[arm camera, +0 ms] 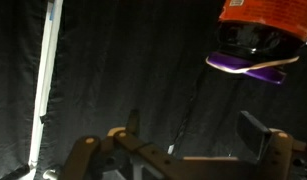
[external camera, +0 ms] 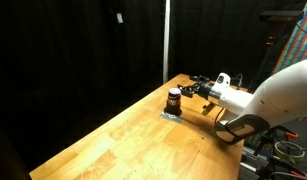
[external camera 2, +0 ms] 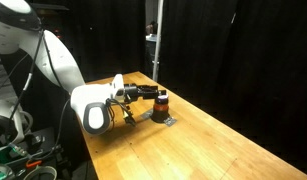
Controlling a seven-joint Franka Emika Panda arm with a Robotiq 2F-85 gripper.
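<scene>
A dark jar [external camera: 173, 103] with a pale top and a reddish band stands upright on the wooden table, also visible as the jar [external camera 2: 161, 107] in the second exterior view. My gripper [external camera: 187, 91] is beside its upper part, pointing towards it; whether they touch cannot be made out. In the wrist view, the fingers [arm camera: 133, 123] of my gripper stand apart, with only dark background showing between them. An orange-red and black object [arm camera: 263, 25], apparently the jar, shows at the upper right, with a purple piece [arm camera: 245, 68] and a thin tan edge against it.
A flat greyish strip [external camera: 172, 117] lies at the jar's foot. The wooden table [external camera: 113, 142] is bare over a wide area away from the arm. A pale upright pole [external camera: 166, 40] rises behind, before dark curtains. Cables lie near the arm's base.
</scene>
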